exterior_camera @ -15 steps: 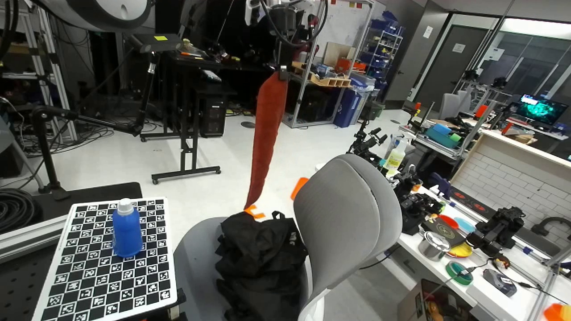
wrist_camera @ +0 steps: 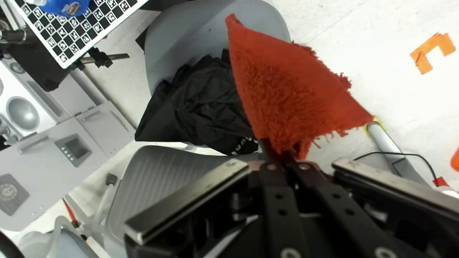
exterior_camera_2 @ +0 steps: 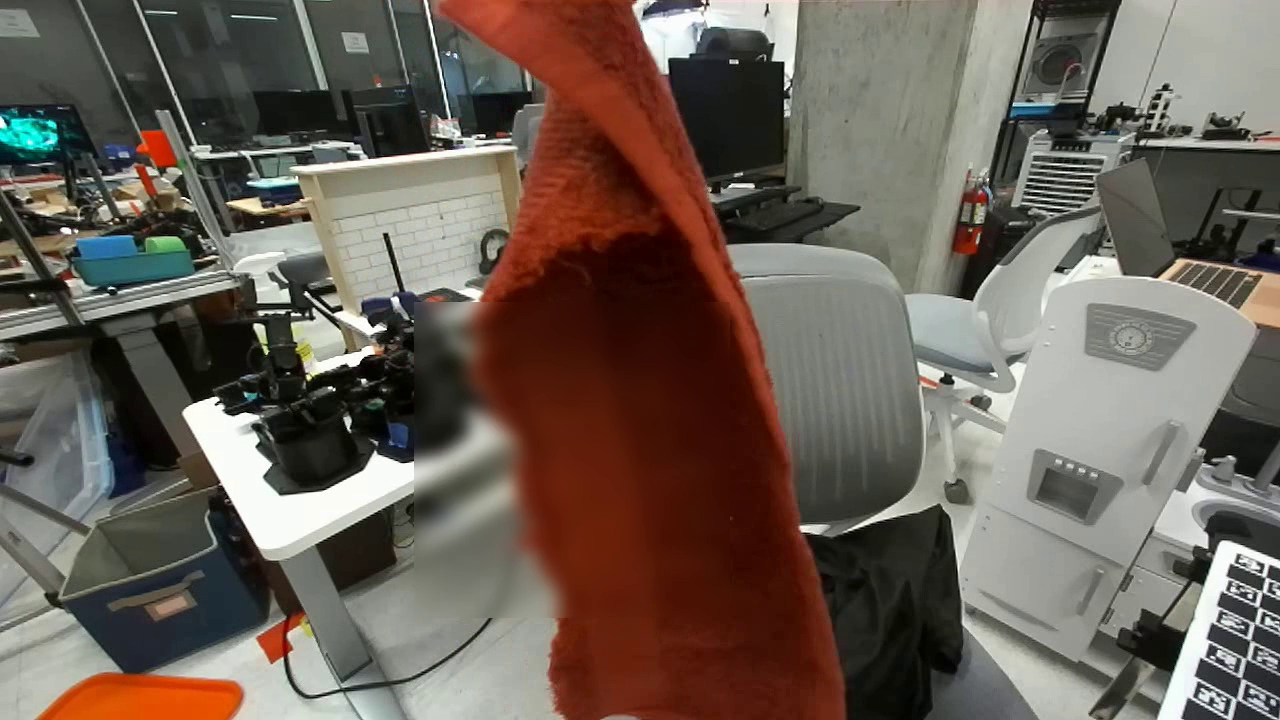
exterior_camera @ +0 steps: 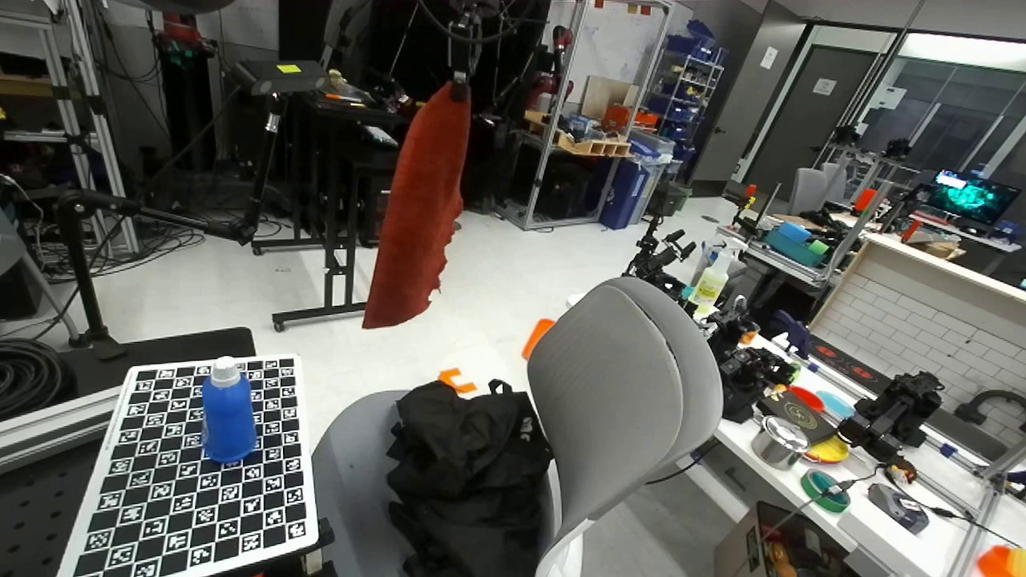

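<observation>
A red-orange fuzzy cloth (exterior_camera: 419, 207) hangs in the air from my gripper (exterior_camera: 459, 88), which is shut on its top end. In the wrist view the cloth (wrist_camera: 288, 86) spreads out beyond the fingertips of the gripper, its ragged edge to the right. The second exterior view has the cloth (exterior_camera_2: 672, 456) close to the camera, covering the middle; the gripper is out of that frame. On the grey chair lies a black cloth or bag (exterior_camera: 471, 462). A blue bottle with a white cap (exterior_camera: 229, 418) stands upright on the checkered marker board (exterior_camera: 274, 510).
The grey chair (exterior_camera: 616, 375) stands below and to the right of the hanging cloth. A white table (exterior_camera_2: 294, 498) carries black arms. Beside the chair is a toy kitchen (exterior_camera_2: 1068, 468). Open floor (exterior_camera: 288, 356) lies left of the chair.
My gripper has moved up and to the left in exterior view 1, carrying the cloth. The cloth now swings out to the left and shows more of its width. The bottle and chair have stayed put.
</observation>
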